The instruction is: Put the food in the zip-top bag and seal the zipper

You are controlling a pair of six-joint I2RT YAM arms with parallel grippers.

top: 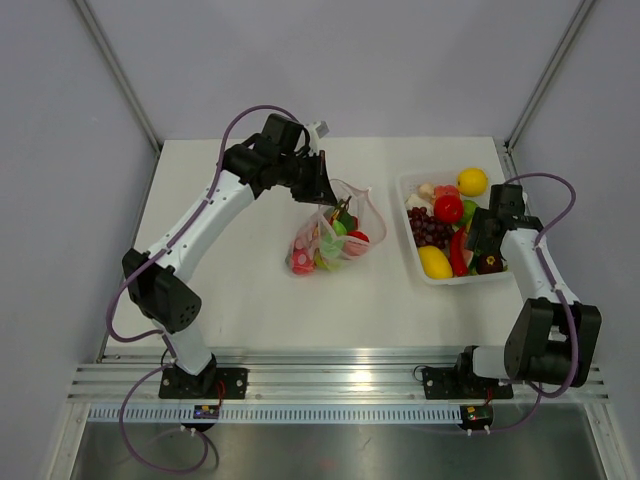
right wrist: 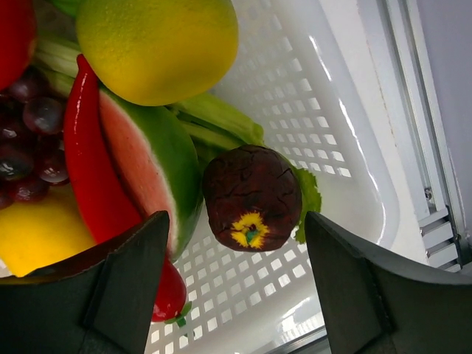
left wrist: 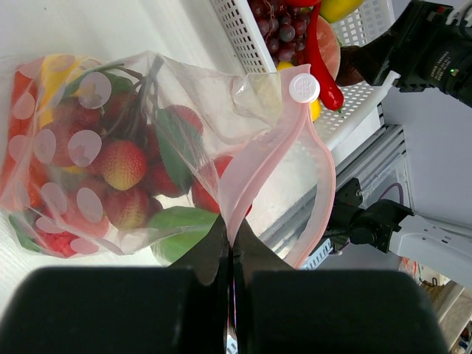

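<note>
A clear bag with a pink zip edge point(left wrist: 254, 166) holds several pieces of food, among them red lychees point(left wrist: 124, 164); its mouth gapes open. My left gripper is shut on the bag's rim, with the film running down between its fingers. Over the white basket point(right wrist: 361, 140) my right gripper stands part open. In the right wrist view a dark purple-brown round fruit point(right wrist: 252, 193) with a yellow star mark appears between and beyond its fingertips, not gripped. The bag point(top: 335, 240) lies at the middle of the table in the top view.
Beside the dark fruit in the basket are a watermelon slice point(right wrist: 144, 162), a red chili point(right wrist: 96, 155), a yellow-green citrus point(right wrist: 158, 48) and grapes point(right wrist: 33, 140). The basket's wall point(top: 408, 235) stands right of the bag, with bare table between.
</note>
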